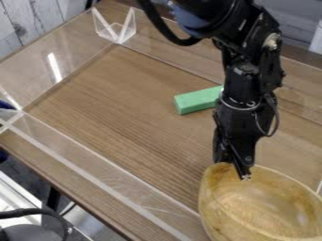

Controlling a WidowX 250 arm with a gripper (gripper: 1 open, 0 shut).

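The black robot arm hangs down at the right of the view. Its gripper [234, 162] is low, at the upper left rim of a large tan bowl [261, 212] in the bottom right corner. The gripper looks shut; whether any of the rim is between its fingers is hidden.
A green block [197, 100] lies on the wooden table [113, 113] behind the arm. Clear plastic corner pieces sit at the table's far left edges. The middle and left of the table are bare. A black cable crosses the bottom left.
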